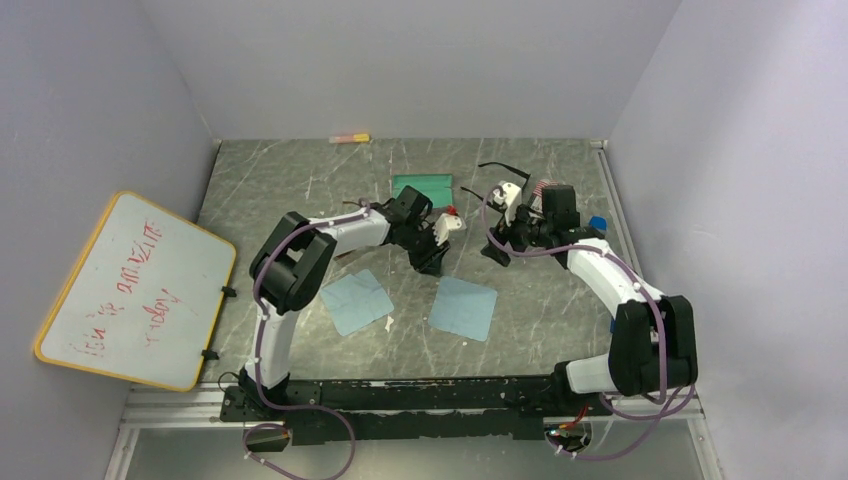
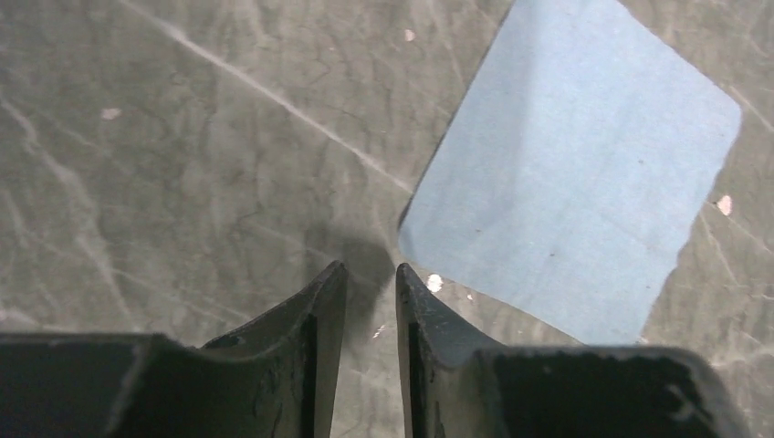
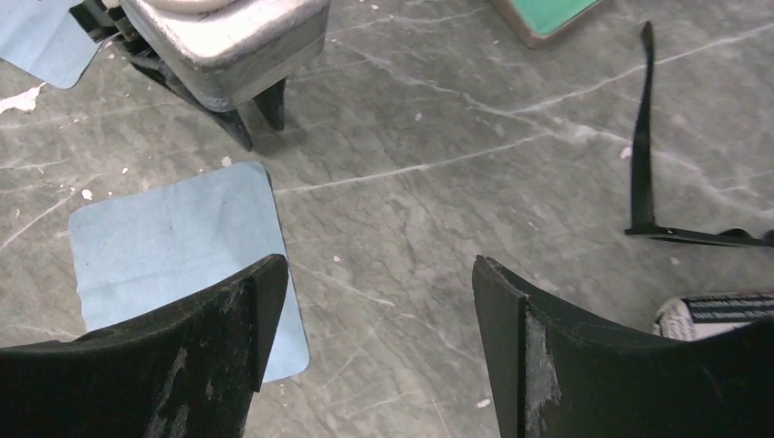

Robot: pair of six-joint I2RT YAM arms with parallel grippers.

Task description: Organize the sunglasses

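Observation:
Black sunglasses lie at the back right, partly behind the right arm; their frame also shows at the right of the right wrist view. My left gripper hangs over bare table by the two blue cloths; its fingers stand slightly apart with nothing between them. My right gripper is open and empty, left of and in front of the sunglasses. A striped case lies beside them.
A green tray sits at the back middle, a blue block at the right edge, a whiteboard at the left. Bare table lies front right.

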